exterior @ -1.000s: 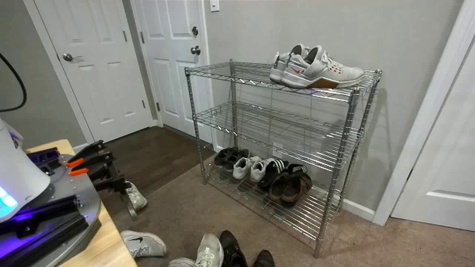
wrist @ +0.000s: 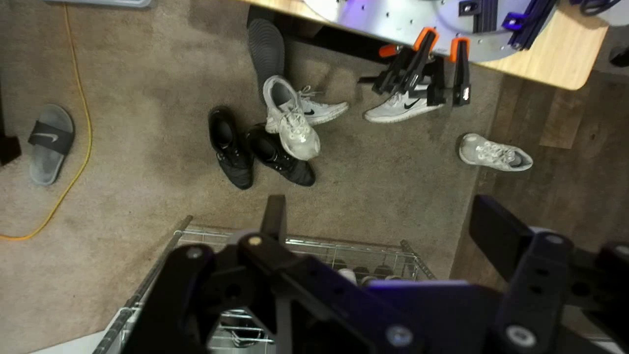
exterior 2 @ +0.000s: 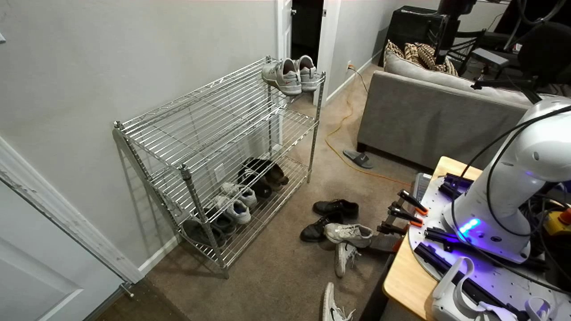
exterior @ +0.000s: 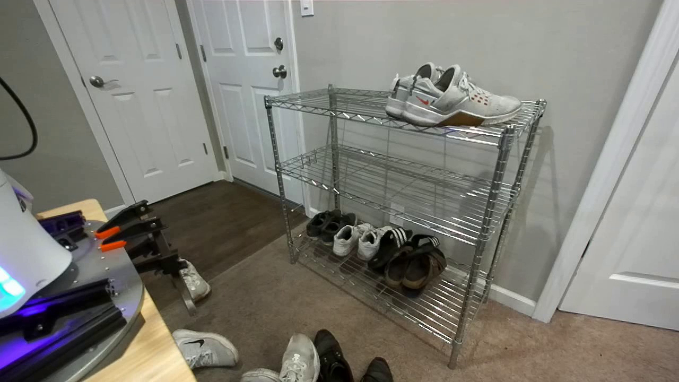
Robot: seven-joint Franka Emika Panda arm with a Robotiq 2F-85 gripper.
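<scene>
In the wrist view my gripper stands wide open, its fingers far apart with nothing held. Past them show carpet and the wire rack's edge. Off the rack, on the floor, lie a pair of black shoes, a white shoe resting partly over another white shoe, a white Nike shoe by the clamps and a single white shoe. A grey Nike pair sits on the rack's top shelf. The gripper is outside exterior view 1 only.
Several shoes line the rack's bottom shelf; the middle shelf is bare. Black clamps jut from the table edge. A yellow cord and a grey slide lie on the carpet. The top shelf's other end is free.
</scene>
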